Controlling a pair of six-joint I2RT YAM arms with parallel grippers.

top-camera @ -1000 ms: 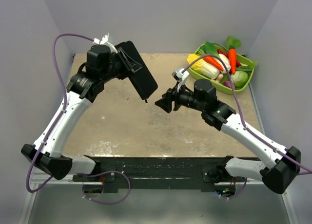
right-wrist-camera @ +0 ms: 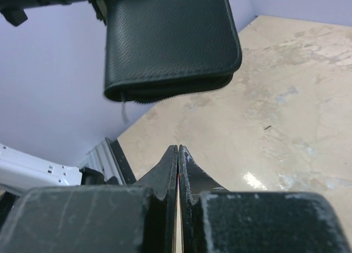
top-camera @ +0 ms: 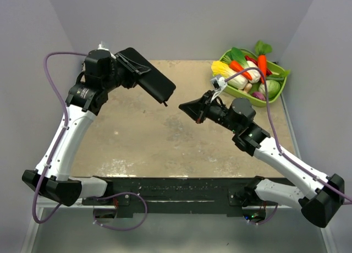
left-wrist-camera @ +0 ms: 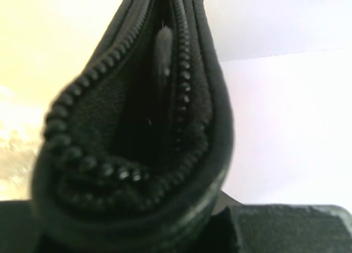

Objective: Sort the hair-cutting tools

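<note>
Raised above the table is a black zippered case (top-camera: pixel 146 74), with my left gripper (top-camera: pixel 132 70) shut on its far-left end. In the left wrist view the case (left-wrist-camera: pixel 220 126) fills the middle; its zipper is parted and the inside is dark. A thin zipper pull (top-camera: pixel 165 104) dangles from the free lower end of the case. My right gripper is shut, with nothing between its fingertips. The case (right-wrist-camera: pixel 170 38) hangs above and ahead of it in the right wrist view, a clear gap apart. No cutting tools can be made out.
At the back right stands a green basket (top-camera: pixel 282 87) of vegetables, including carrots and cabbage. The tabletop (top-camera: pixel 148 137) is bare in the middle and front. Grey walls enclose the back and sides.
My left gripper has carried the case a little left, tilting it more sideways. The right gripper has gone from open to shut and swung slightly right, widening the gap to the case. As they closed, its fingers missed the thin zipper pull dangling from the case's free lower end.
</note>
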